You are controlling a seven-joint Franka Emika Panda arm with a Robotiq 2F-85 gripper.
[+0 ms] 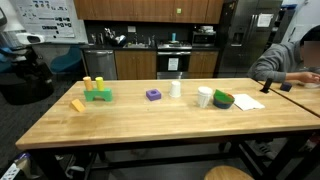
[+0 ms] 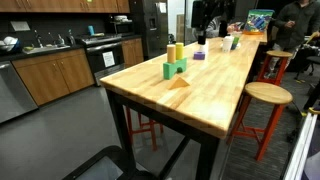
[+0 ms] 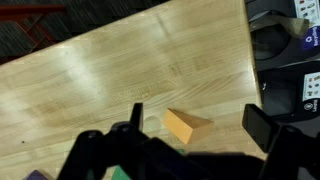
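Beneath my gripper, which stands open, an orange wedge (image 3: 187,125) lies on the wooden table in the wrist view. The wedge appears between the fingertips in that view, but exterior view 1 shows the arm well off to the left of it, so the two are apart. A green block (image 1: 98,95) stands behind the wedge (image 1: 77,105), with yellow cylinders (image 1: 99,83) upright on it. Farther along the table sits a purple block (image 1: 153,94). Only edges of the green block (image 3: 120,174) and purple block (image 3: 37,175) show in the wrist view.
A white cup (image 1: 175,88), a white mug (image 1: 204,97) and a bowl (image 1: 222,99) with coloured contents stand toward the right. Paper (image 1: 247,102) lies beyond them. A person (image 1: 285,66) is at the table's far right. The table's front middle is bare.
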